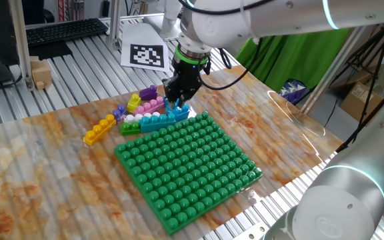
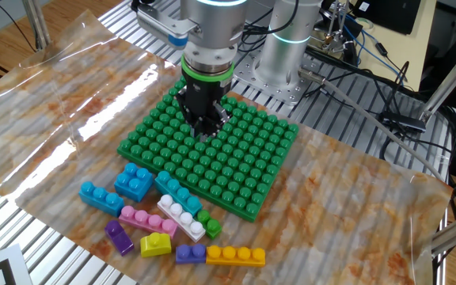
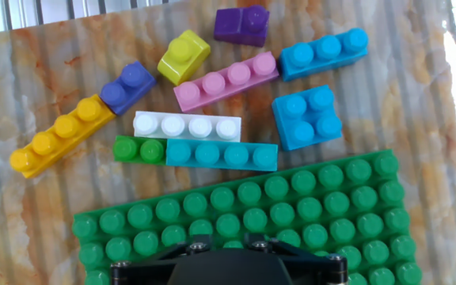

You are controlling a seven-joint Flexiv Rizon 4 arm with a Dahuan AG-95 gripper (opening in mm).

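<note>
My gripper points down over the far part of the green studded baseplate in exterior view 2. Its fingertips look close together, with no brick visible between them; how far the fingers stand apart is unclear. In the wrist view, loose bricks lie beyond the plate's edge: a square blue brick, a long blue one, a pink one and a white one. A light-blue brick lies against a small green brick. In exterior view 1 the gripper partly covers the blue bricks.
Yellow, purple, violet and orange bricks lie farther out. The baseplate bears no bricks. Marbled sheet lies clear to its left. A marker sheet rests behind the bricks.
</note>
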